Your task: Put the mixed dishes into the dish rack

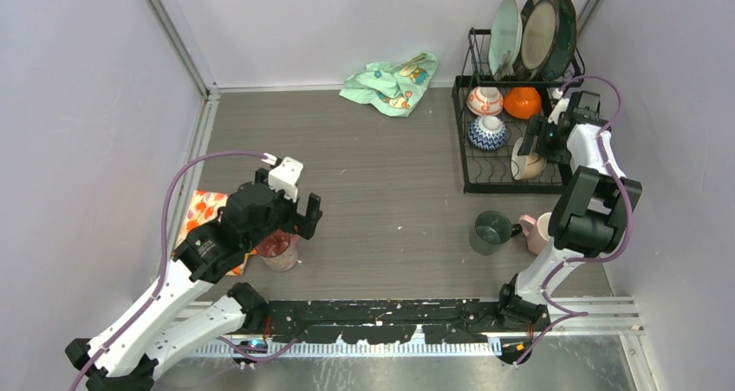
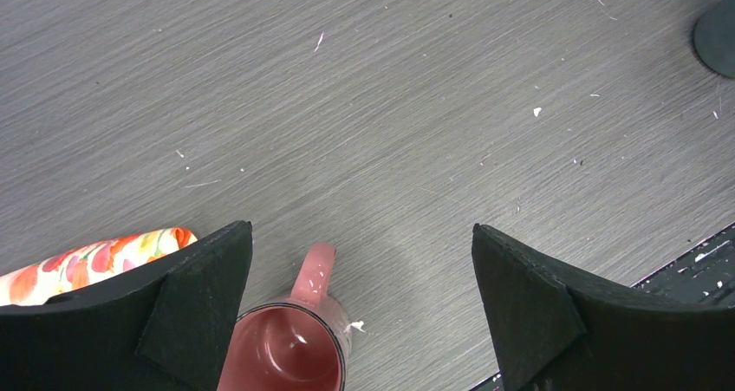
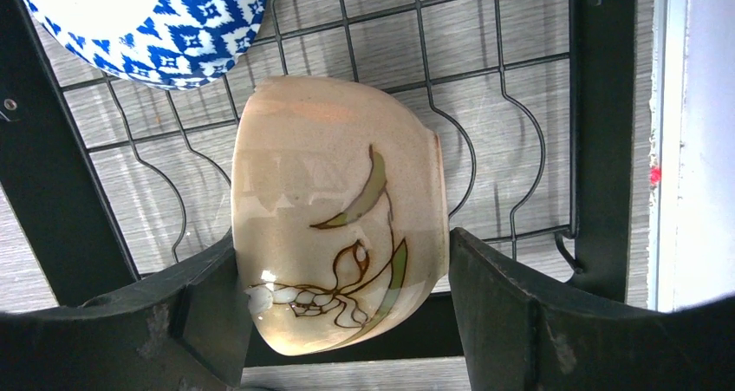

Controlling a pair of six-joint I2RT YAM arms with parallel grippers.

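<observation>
In the dish rack [image 1: 472,179], a cream floral bowl [image 3: 338,200] stands on its side at the front right, between the fingers of my right gripper; whether they grip it is unclear. A blue patterned bowl [image 1: 488,133], a red-and-white bowl [image 1: 484,101] and an orange bowl [image 1: 523,102] sit behind it, plates [image 1: 536,35] at the back. A dark mug [image 1: 491,232] and pink mug [image 1: 536,231] stand in front of the rack. My left gripper hangs open over a red glass mug [image 2: 282,349] at lower left.
An orange floral cloth [image 1: 199,213] lies at the left, partly under my left arm. A green cloth [image 1: 390,83] lies at the back wall. The table's middle is clear.
</observation>
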